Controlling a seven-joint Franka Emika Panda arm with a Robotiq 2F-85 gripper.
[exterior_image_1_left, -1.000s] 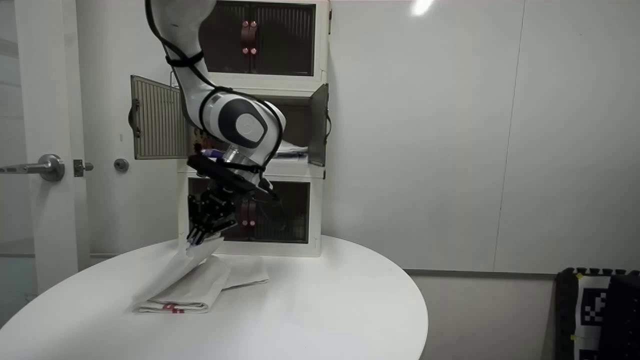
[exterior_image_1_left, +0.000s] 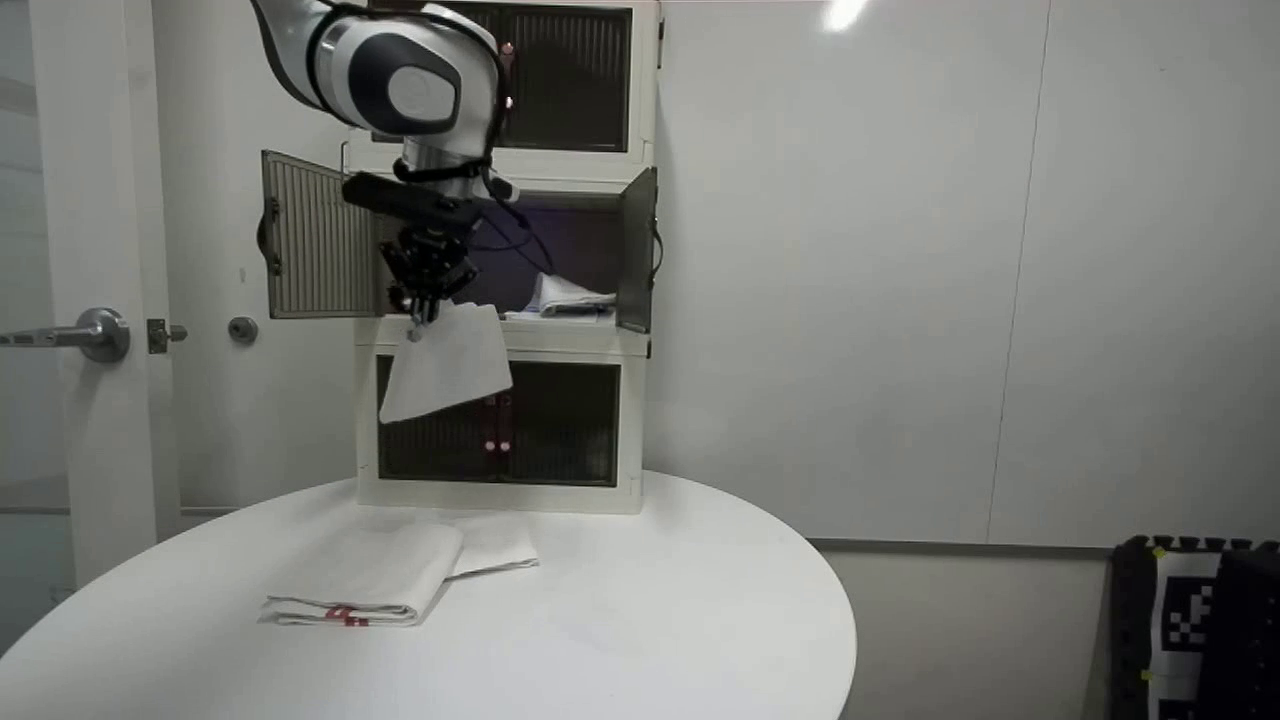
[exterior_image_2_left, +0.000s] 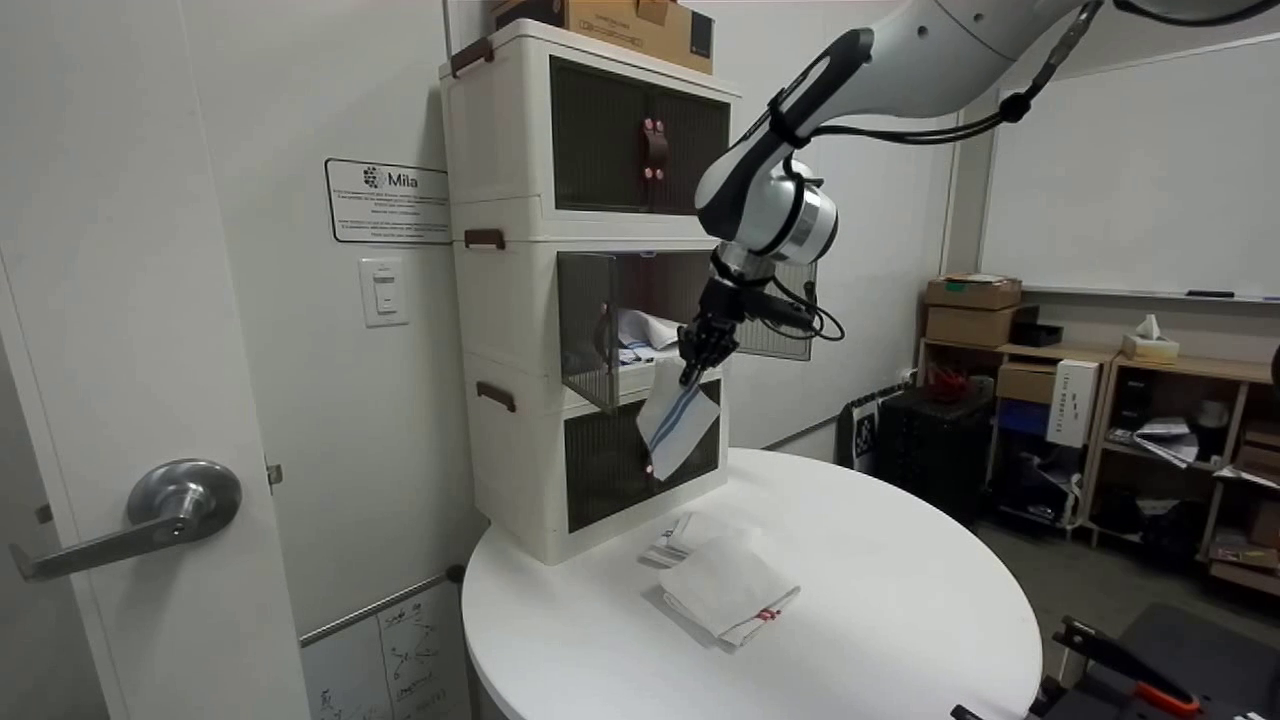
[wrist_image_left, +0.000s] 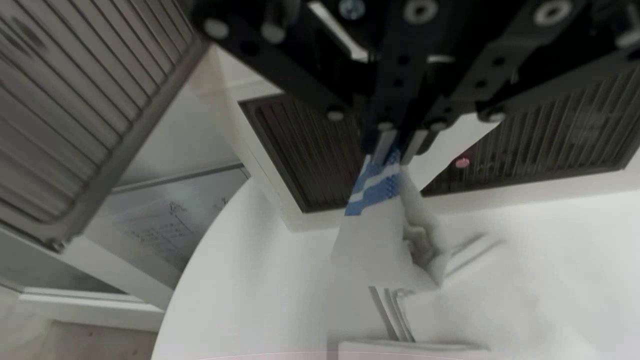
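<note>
My gripper (exterior_image_1_left: 420, 324) is shut on a folded white towel (exterior_image_1_left: 451, 366) with blue stripes, pinched at its upper end. The towel hangs in front of the cabinet's lower doors, clear of the table. In the wrist view the blue-striped part of this towel (wrist_image_left: 376, 189) runs down from between the fingers. On the table, a folded white towel with red marks (exterior_image_1_left: 360, 580) overlaps another folded white towel (exterior_image_1_left: 494, 546). Behind the gripper, the cabinet's middle compartment (exterior_image_2_left: 666, 288) has both doors swung outward, and white cloth (exterior_image_1_left: 570, 296) lies inside it.
The left open door (exterior_image_1_left: 321, 240) and right open door (exterior_image_1_left: 638, 252) stick out on either side of the compartment. Closed lower doors (exterior_image_1_left: 558, 426) lie beneath. The right side of the round white table (exterior_image_1_left: 720, 600) is bare.
The gripper has risen from just above the table to about the height of the middle compartment's floor. It has lifted the blue-striped towel off the stack.
</note>
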